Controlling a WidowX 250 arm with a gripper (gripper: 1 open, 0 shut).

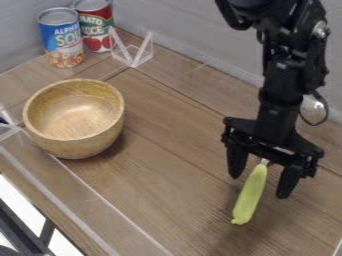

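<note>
My black gripper (262, 176) hangs on the right side of the camera view, its two fingers apart and open. A long pale yellow-green vegetable-like object (249, 199) lies on the wooden table (160, 190) below it, pointing toward the front, its upper end between or just beneath the fingers. I cannot tell whether the fingers touch it.
A wooden bowl (75, 132) sits at the left. Two cans, a blue-labelled one (62, 40) and a red one (98, 26), stand at the back left. A wall runs along the back. The middle of the table is clear.
</note>
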